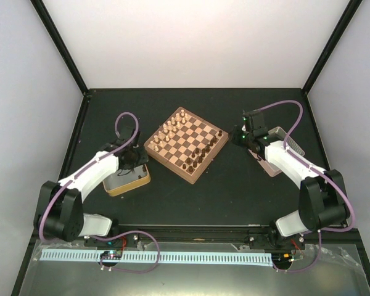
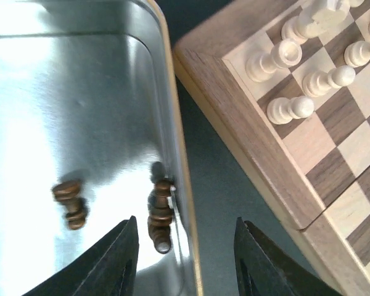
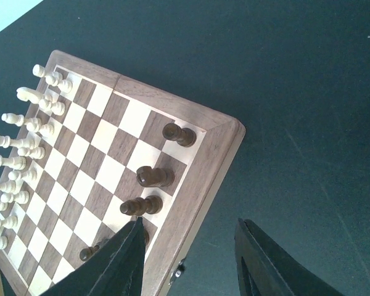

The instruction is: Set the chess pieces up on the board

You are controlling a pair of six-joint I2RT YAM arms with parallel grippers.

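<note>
The wooden chessboard [image 1: 185,145] carries white pieces along its upper-left side and dark pieces along its lower-right side. In the left wrist view my left gripper is open over a yellow-rimmed tray [image 1: 126,191], where two dark pieces lie: one [image 2: 71,203] on the left, another [image 2: 161,216] against the right wall. In the right wrist view my right gripper is open near the board's right corner, beside dark pieces [image 3: 154,177], with nothing seen between its fingers.
A pink container [image 1: 277,166] with a light basket sits under and behind the right arm. The dark table is clear in front of the board and behind it.
</note>
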